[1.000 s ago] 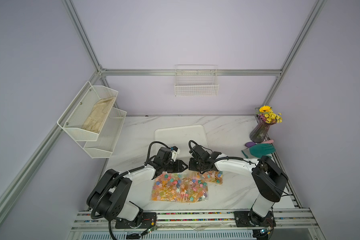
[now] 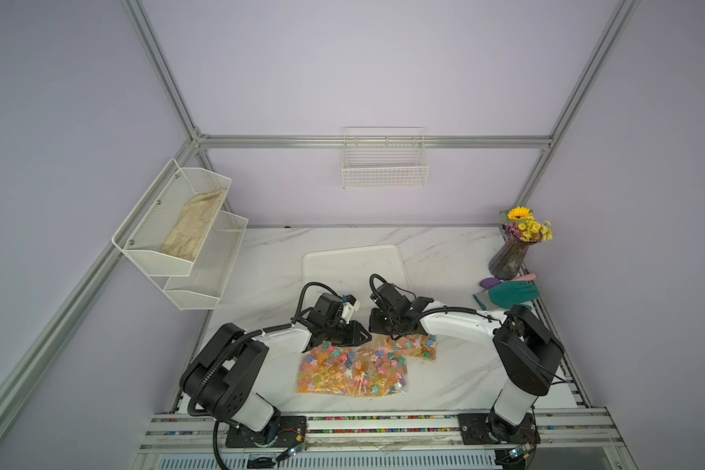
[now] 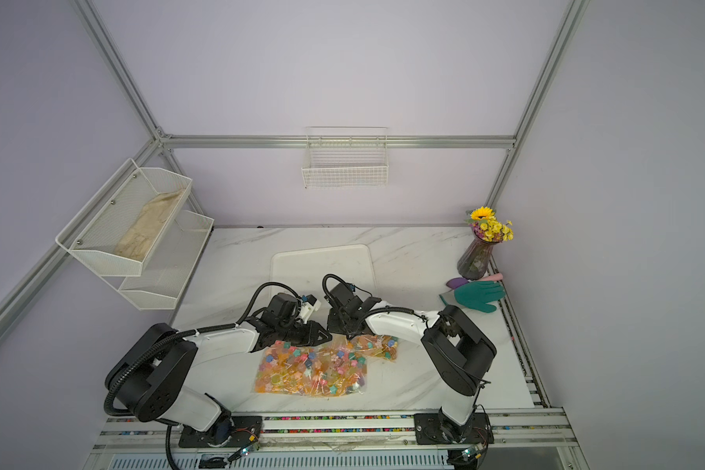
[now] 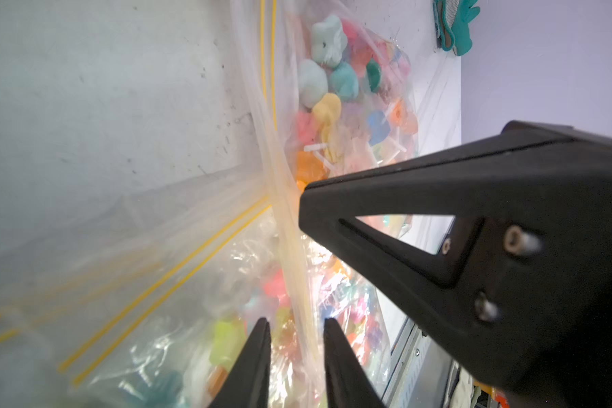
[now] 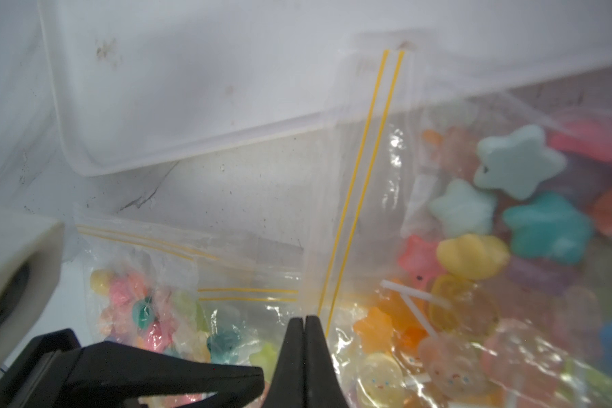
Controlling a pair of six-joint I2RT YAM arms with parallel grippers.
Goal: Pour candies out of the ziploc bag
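Note:
The clear ziploc bag (image 2: 351,374) of colourful candies lies flat in front of the white tray (image 2: 352,260). Candies also show in clear film (image 2: 420,345) beside my right gripper. That gripper is shut, and the bag's yellow-lined film (image 5: 350,204) draws together at its fingertips, so it looks pinched there. In the left wrist view, the right gripper's tip touches a raised fold of film (image 4: 278,170). My left gripper stands part open close by, with the fold running down between its fingers.
At the right stand a flower vase (image 2: 510,257) and a teal glove (image 2: 514,293). A white wire shelf (image 2: 203,291) hangs at the left, and a small wire basket (image 2: 384,175) on the back wall. The rear tabletop has the white tray on it.
My left gripper has moved slightly to the right and toward the table's front edge. The right arm and the bag look unmoved.

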